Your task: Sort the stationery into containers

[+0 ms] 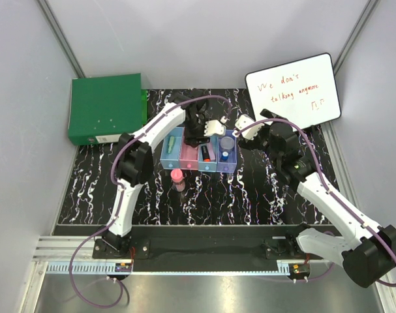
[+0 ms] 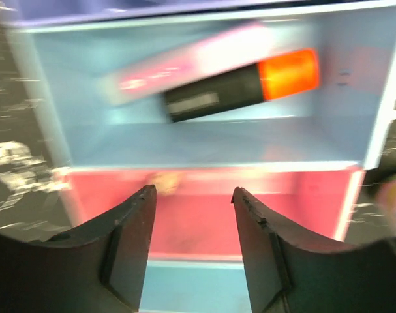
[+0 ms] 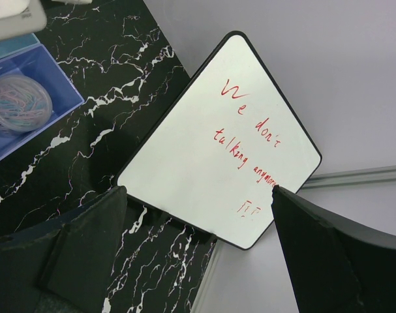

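A four-compartment container stands mid-table, with blue, pink, light blue and violet-blue sections. A black item with an orange end lies beside a pinkish bar in the light blue compartment. My left gripper is over the pink compartment, fingers apart with nothing between them; a small blurred pale thing shows there. The leftmost compartment holds a green item. A round clear tub of coloured bands and a blue item sit in the violet-blue one. My right gripper stands open and empty.
A pink-capped jar stands just in front of the container. The whiteboard with red writing leans at the back right, and a green box is at the back left. The front of the marbled table is mostly clear.
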